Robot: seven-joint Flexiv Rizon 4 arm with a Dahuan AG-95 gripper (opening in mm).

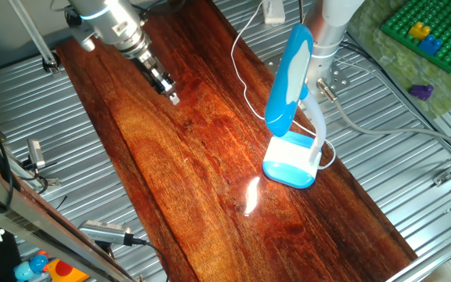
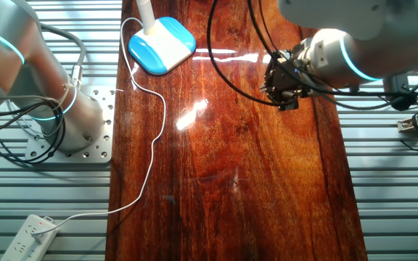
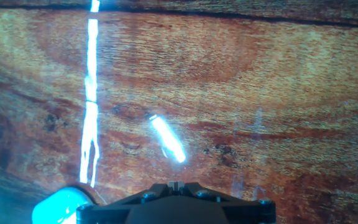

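Note:
My gripper (image 1: 171, 97) hangs over the far end of a glossy reddish-brown wooden board (image 1: 171, 172). In exterior view 2 the same gripper (image 2: 280, 88) is over the board's right side. At the bottom of the wrist view, its dark fingers meet in the middle, so it looks shut; no object shows between them. A pale tip shows at its end in exterior view 1. On the board stands a blue and white desk lamp (image 1: 290, 78), its base (image 2: 162, 47) apart from my gripper.
The lamp's white cord (image 2: 162, 116) runs along the board to a power strip (image 2: 29, 239). Bright reflections lie on the wood, which is otherwise bare. Off the board are a green brick plate (image 1: 433, 35) and a grey camera-like device (image 1: 106, 233).

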